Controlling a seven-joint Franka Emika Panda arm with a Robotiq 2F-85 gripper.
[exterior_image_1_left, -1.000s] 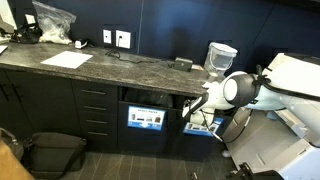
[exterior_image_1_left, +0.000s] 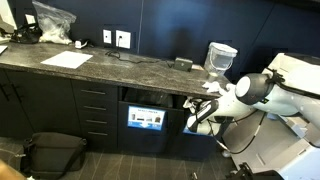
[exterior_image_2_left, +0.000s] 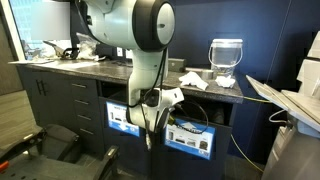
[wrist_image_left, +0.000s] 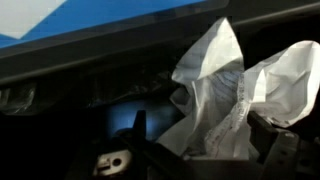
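Note:
Crumpled white paper or cloth (wrist_image_left: 222, 100) lies in a dark drawer space in the wrist view. My gripper is open, its dark fingers (wrist_image_left: 262, 134) on either side of part of the white material. Whether they touch it, I cannot tell. In exterior view 2 my arm (exterior_image_2_left: 150, 80) reaches down in front of the cabinet, and the fingertips are hard to make out there. A drawer front (exterior_image_2_left: 190, 139) bears a blue-and-white label.
Above the drawers runs a dark countertop (exterior_image_1_left: 135, 72) holding a clear bucket (exterior_image_2_left: 225, 58), a white crumpled piece (exterior_image_2_left: 192, 79) and a small dark box (exterior_image_1_left: 183, 64). A black bag (exterior_image_1_left: 55, 153) sits on the floor at left. Open floor lies before the cabinet.
My arm's lower part has shifted slightly to the right in exterior view 1. A tan shape at the lower left edge has changed position. The drawers and countertop items look unmoved.

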